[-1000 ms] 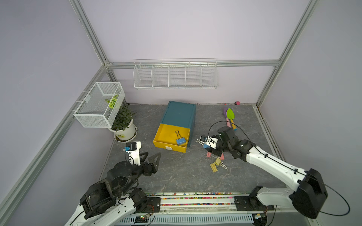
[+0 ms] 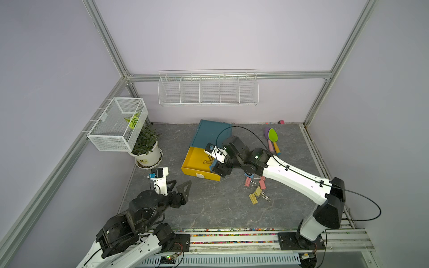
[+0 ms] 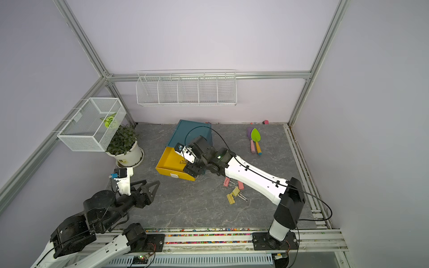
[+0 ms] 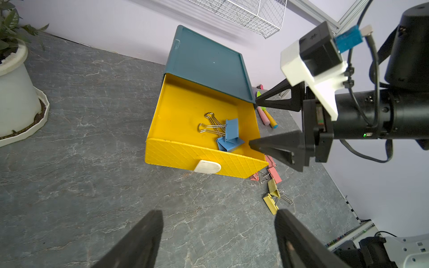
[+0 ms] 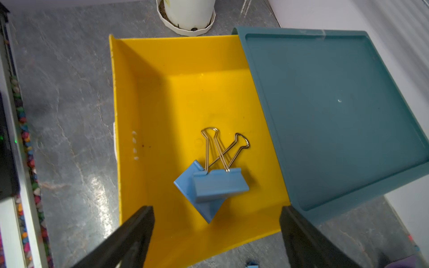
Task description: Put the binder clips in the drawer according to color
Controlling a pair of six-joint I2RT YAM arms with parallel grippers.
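Two blue binder clips (image 5: pixel 221 184) lie in the yellow drawer (image 5: pixel 210 98), one resting partly on the other, their wire handles crossing. Over the drawer's right end hangs my right gripper, its fingers wide apart with nothing between them. In the left wrist view, that gripper's fingers (image 4: pixel 274 143) stand just right of the clips. My left gripper is open and empty, in front of the drawer and to its left. Pink clips (image 2: pixel 262 184) and yellow clips (image 2: pixel 253 198) lie on the table right of the drawer. A blue clip there is mostly hidden by the right arm.
The drawer sticks out from a teal cabinet (image 4: pixel 207 62). A potted plant (image 2: pixel 147 154) stands to the left, below a white wire basket (image 2: pixel 118 129). Small garden tools (image 2: pixel 272 138) lie at the back right. The table in front of the drawer is clear.
My right gripper has moved left from beside the drawer to above it and opened. The blue clip it held now lies in the drawer on the other blue clip. The left arm stays put.
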